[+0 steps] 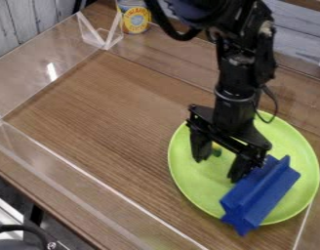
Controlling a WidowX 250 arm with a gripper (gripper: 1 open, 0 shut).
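A green round plate (193, 182) lies on the wooden table at the right. My black gripper (222, 154) is low over its middle, open, with its fingers down by the plate. A blue block (257, 198) lies on the plate's front right part, close beside the gripper's right finger. A small dark green bit shows between the fingers.
A yellow-labelled can (136, 18) stands at the back left by a white stand. The wooden table (91, 117) is clear to the left of the plate. A dark cable lies at the lower left corner.
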